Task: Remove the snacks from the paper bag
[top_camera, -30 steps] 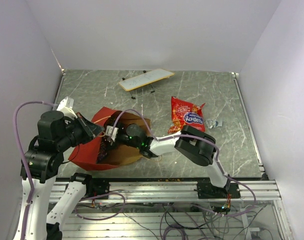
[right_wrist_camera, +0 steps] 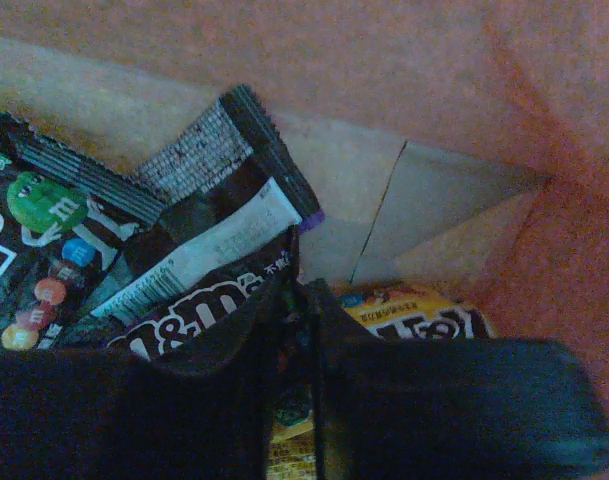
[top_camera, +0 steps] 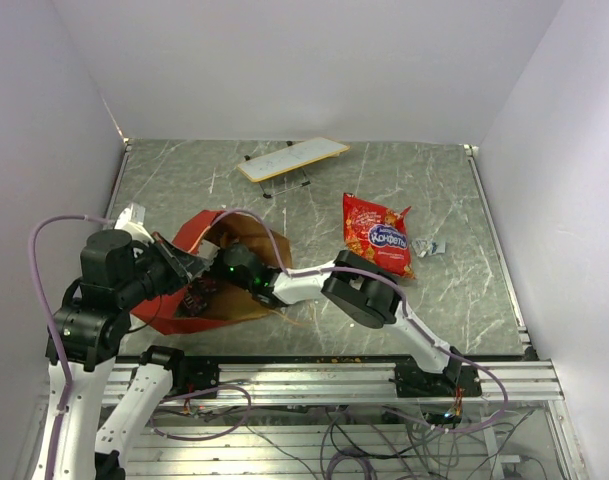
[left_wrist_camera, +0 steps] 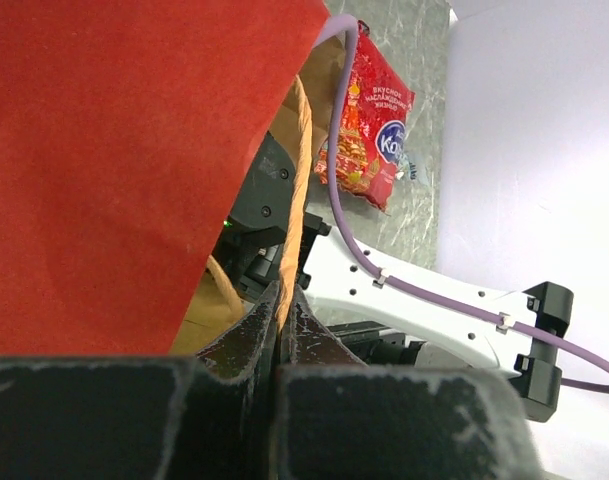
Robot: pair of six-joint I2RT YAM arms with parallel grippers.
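The red paper bag (top_camera: 174,310) lies on its side at the left of the table. My left gripper is shut on the bag's twisted paper handle (left_wrist_camera: 297,180). My right gripper is inside the bag, shut, among snack packs; it is too dark to tell that anything is held. In the right wrist view, dark M&M's packs (right_wrist_camera: 44,220) lie at the left and centre, and a yellow M&M's pack (right_wrist_camera: 414,315) lies behind the fingers.
A red candy bag (top_camera: 376,235) and a small clear wrapper (top_camera: 430,247) lie on the right of the table (top_camera: 454,300). A white tilted board (top_camera: 292,158) stands at the back.
My right arm has moved further left and up into the paper bag. The bag has shifted slightly left with it. My left gripper has moved only slightly.
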